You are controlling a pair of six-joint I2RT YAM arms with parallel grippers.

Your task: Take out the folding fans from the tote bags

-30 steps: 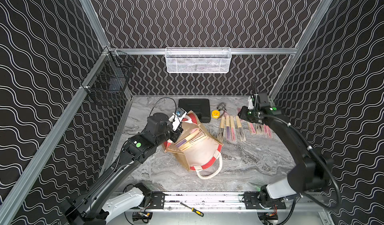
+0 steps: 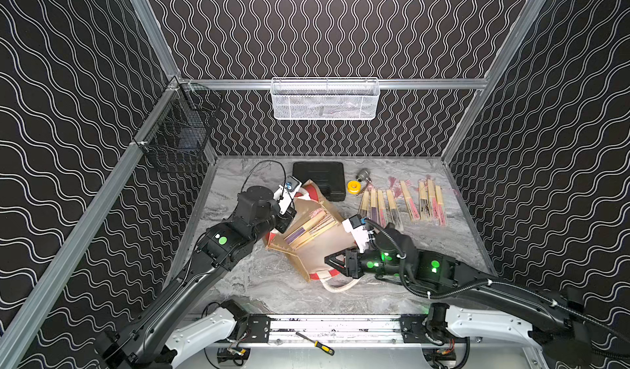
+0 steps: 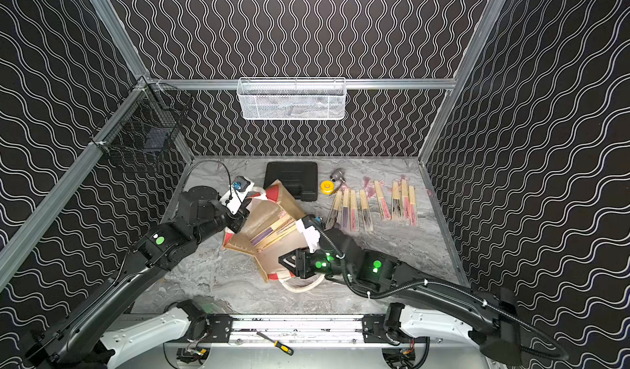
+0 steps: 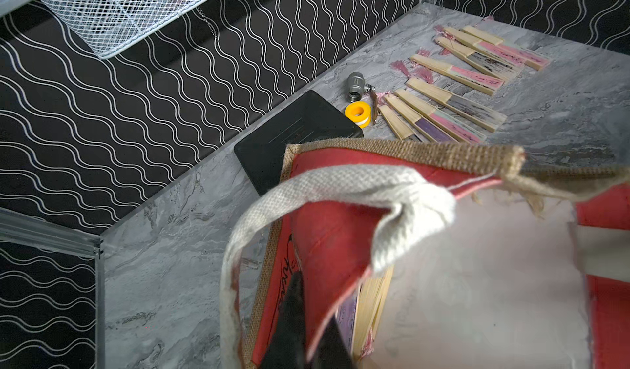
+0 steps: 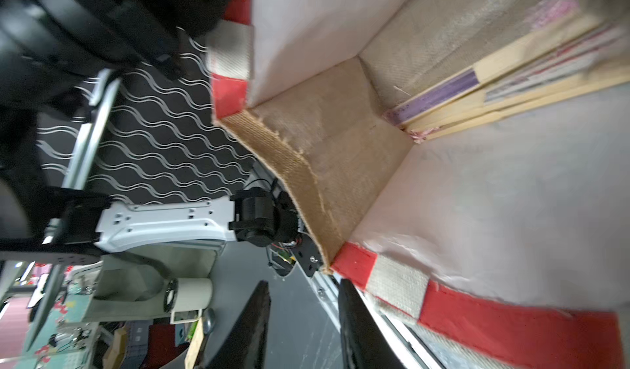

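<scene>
An open tote bag with red trim (image 2: 315, 251) stands upright on the marble table; several folding fans (image 2: 308, 228) are inside it. My left gripper is shut at the bag's upper left rim, on the red edge beside the white handle. My right gripper hangs open over the bag's opening, near its front edge, with nothing between its fingers. More folding fans (image 3: 354, 208) lie in rows on the table to the right of the bag.
A black case (image 2: 318, 180), a yellow ring (image 2: 353, 187) and a small metal fitting (image 2: 363, 175) stand behind the bag. A white wire basket (image 2: 325, 100) hangs on the back wall. Bare table lies at the front right.
My right arm has swung from the fans at the back right leftward and forward to over the bag. My left gripper is almost unmoved.
</scene>
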